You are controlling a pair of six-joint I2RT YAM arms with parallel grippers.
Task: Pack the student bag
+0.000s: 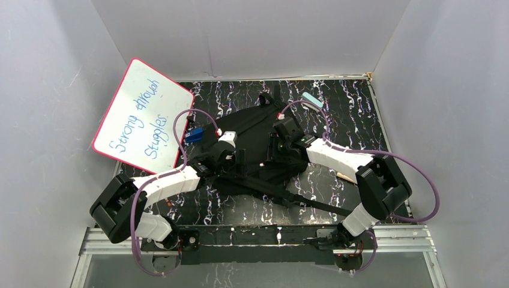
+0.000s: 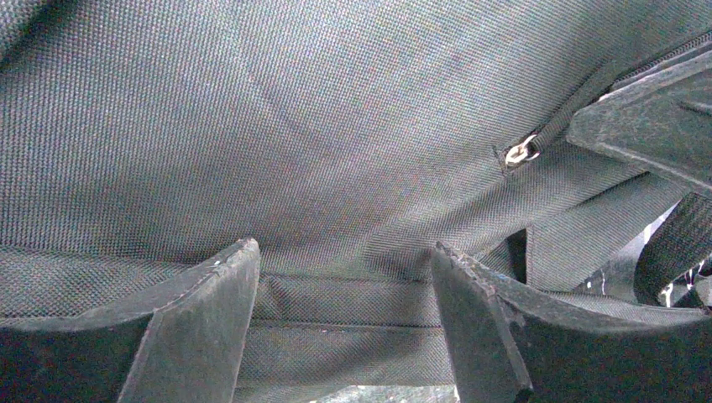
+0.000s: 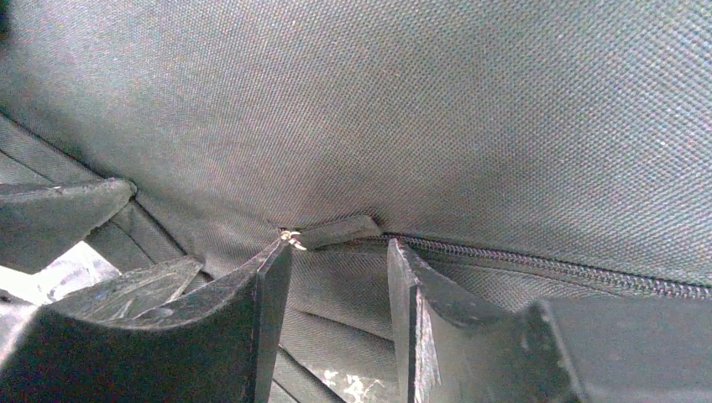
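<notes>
The black bag (image 1: pixel 252 141) lies flat in the middle of the table, under both grippers. My left gripper is open over the bag's lower left part, with bag fabric seen between its fingers. Close to the fabric, my right gripper also stands open. Between and just beyond its fingertips are a metal zipper slider (image 3: pixel 291 238) and its black fabric pull tab (image 3: pixel 344 230). From the slider a closed-looking zipper line (image 3: pixel 537 262) runs to the right. The same slider shows in the left wrist view, with a right gripper finger (image 2: pixel 655 117) near it.
A whiteboard (image 1: pixel 141 114) with blue handwriting leans at the left. Beside it lies a blue item (image 1: pixel 194 135). A pale blue case (image 1: pixel 312 100) sits at the back right, a wooden-coloured stick (image 1: pixel 346 177) at the right. A bag strap (image 1: pixel 324 207) stretches toward the front right.
</notes>
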